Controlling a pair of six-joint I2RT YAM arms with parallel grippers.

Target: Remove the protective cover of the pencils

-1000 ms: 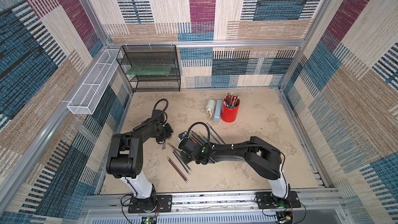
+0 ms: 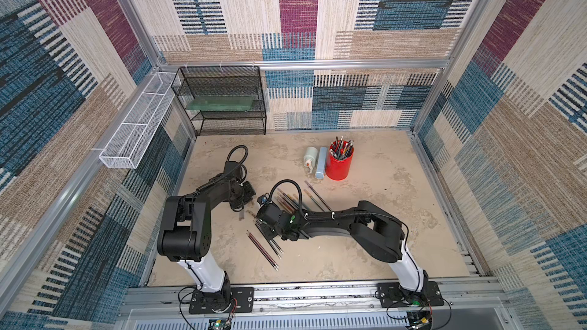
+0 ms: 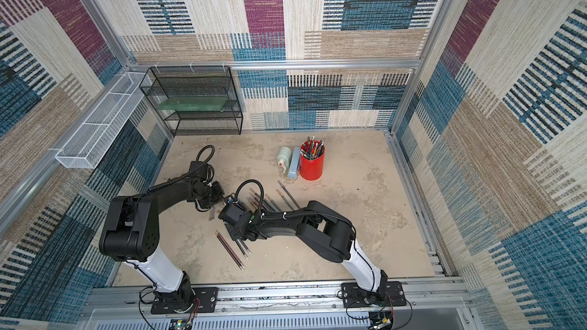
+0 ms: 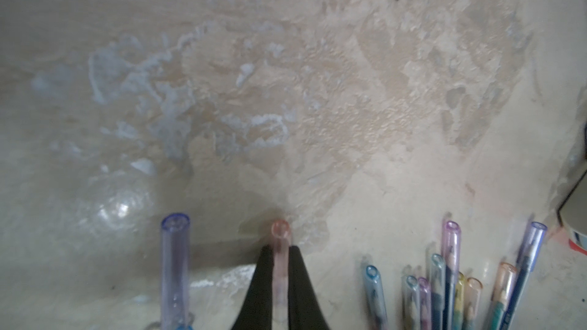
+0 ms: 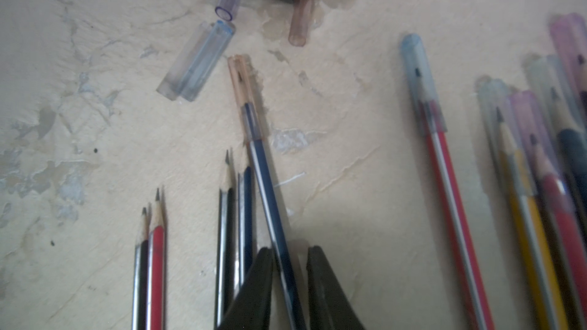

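In the right wrist view a dark blue pencil (image 5: 267, 183), with a clear orange-tinted cover (image 5: 239, 82) over its tip, runs between the fingers of my right gripper. The fingers stand part open, with bare table showing beside the pencil. My left gripper is shut, and a pinkish cover (image 4: 280, 235) shows between its fingertips and sticks out past them. A purple cover (image 4: 175, 262) lies to its left. Clear and bluish loose covers (image 5: 198, 61) lie near the left gripper. A red pencil (image 5: 455, 207) has a blue-tinted cover on.
Several bare pencils (image 5: 156, 250) lie left of the right gripper. More covered pencils (image 5: 532, 226) lie to its right. At the back stand a red pencil cup (image 2: 339, 165), a blue box (image 2: 320, 163) and a pale bottle (image 2: 310, 157). The table's right side (image 2: 391, 207) is clear.
My right arm has shifted a little to the left over the pencils. The left arm has stayed about where it was.
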